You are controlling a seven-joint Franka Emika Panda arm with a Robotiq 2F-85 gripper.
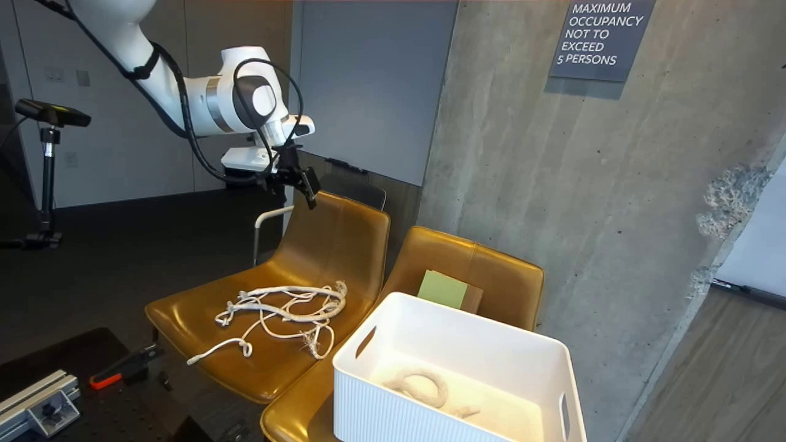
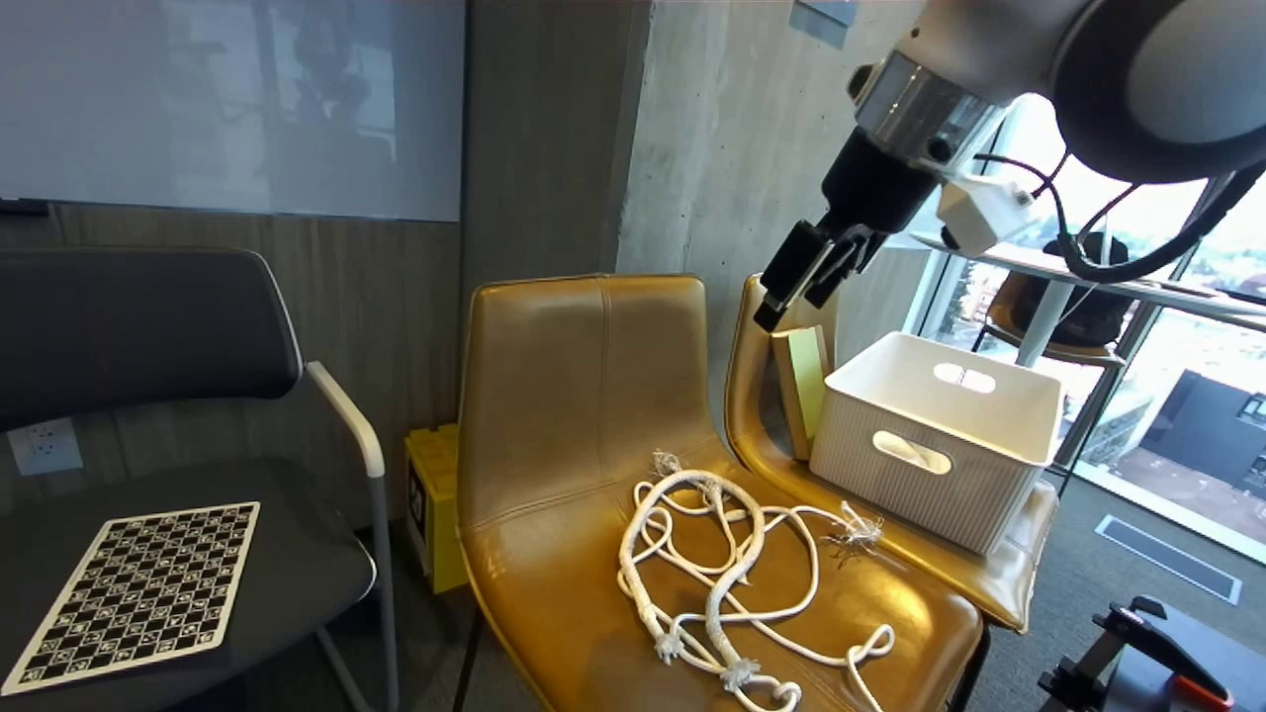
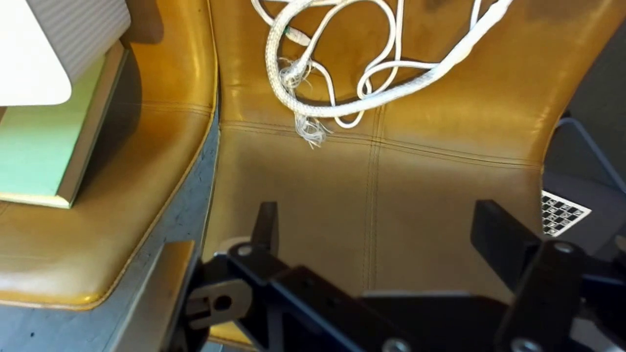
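Observation:
My gripper is open, its two black fingers wide apart with only the chair's backrest seen behind them. In exterior view 1 the gripper (image 1: 307, 193) hangs in the air by the top of the left tan chair's back. A tangle of white rope (image 1: 295, 313) with frayed ends lies loose on that chair's seat, well below the gripper; in the wrist view the rope (image 3: 364, 105) curls across the top. On the right tan chair stands a white ribbed bin (image 1: 457, 353), with a beige rope ring (image 1: 424, 389) on its floor.
A green book (image 1: 444, 288) leans on the right chair's back, behind the bin. The left tan chair's backrest (image 2: 587, 403) rises close to the arm. To its left, a dark chair bears a checkered board (image 2: 142, 587). Clamps and rails occupy a black table (image 1: 121, 401).

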